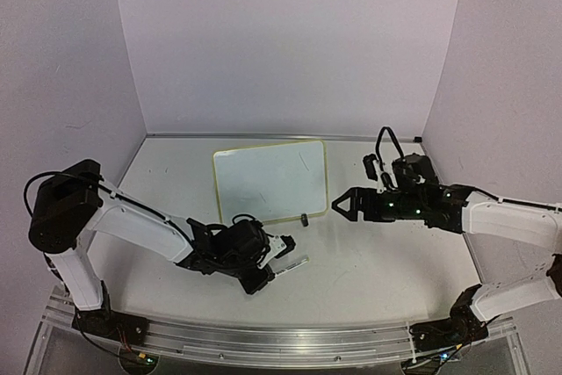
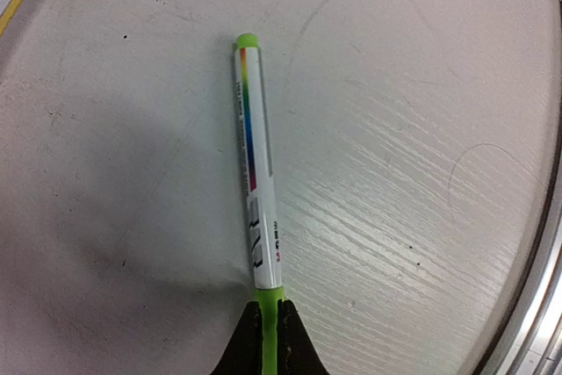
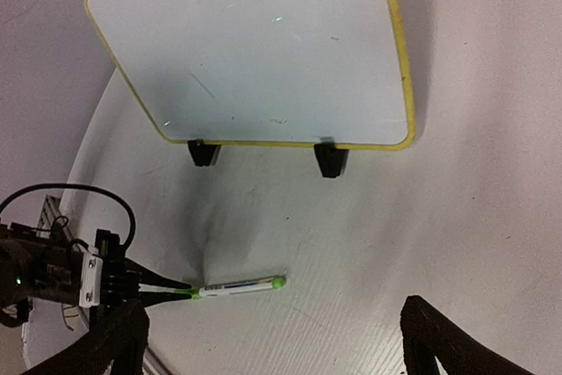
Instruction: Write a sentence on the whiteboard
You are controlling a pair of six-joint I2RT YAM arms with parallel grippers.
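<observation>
A white marker (image 2: 257,164) with green ends has one end between the fingertips of my left gripper, which is shut on it. Its other end points away from the gripper, toward the right in the top view. The whiteboard (image 1: 270,182) with a yellow edge lies behind the marker, its face blank apart from faint marks. Right of the board, my right gripper is held above the table, its fingers wide apart and nothing between them. Whether the marker touches the table cannot be told.
Two black clips (image 3: 330,159) sit on the board's near edge. A metal rail (image 1: 281,333) runs along the table's front. Bare table (image 1: 378,274) lies between the marker and the right arm.
</observation>
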